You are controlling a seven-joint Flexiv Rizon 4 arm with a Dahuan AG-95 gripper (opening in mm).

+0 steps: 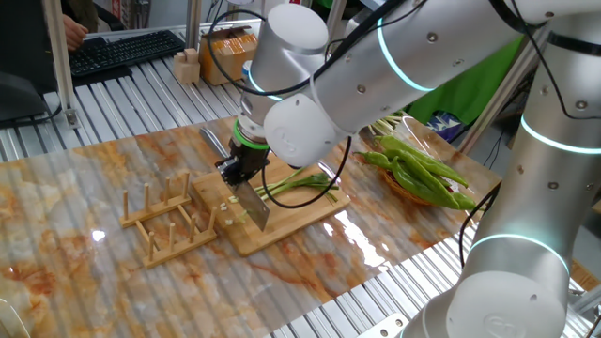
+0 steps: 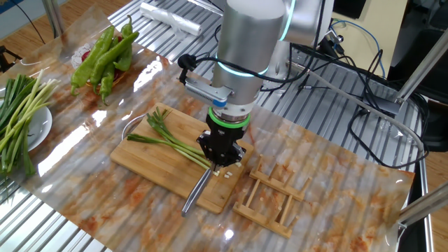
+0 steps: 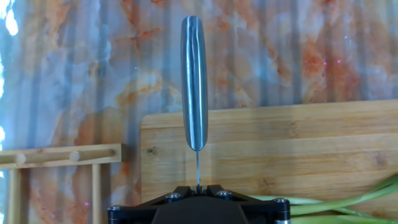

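Shut on a cleaver, my gripper holds it near the joint of blade and metal handle (image 3: 194,81). In exterior view 1 the cleaver's broad blade (image 1: 254,208) points down over the wooden cutting board (image 1: 249,242); whether its edge touches the wood I cannot tell. The handle (image 2: 198,194) sticks out past the board's edge in exterior view 2. Green onions (image 2: 162,135) lie across the board, their white ends running up to the gripper. Small cut pieces (image 2: 227,173) are scattered beside it. The blade is mostly hidden in the wrist view.
A wooden peg rack (image 1: 174,246) stands close beside the board. Green peppers (image 1: 418,176) fill a basket farther off. More green onions (image 2: 24,119) rest on a white plate (image 2: 42,129). Bare marbled tabletop (image 1: 75,291) lies in front of the rack.
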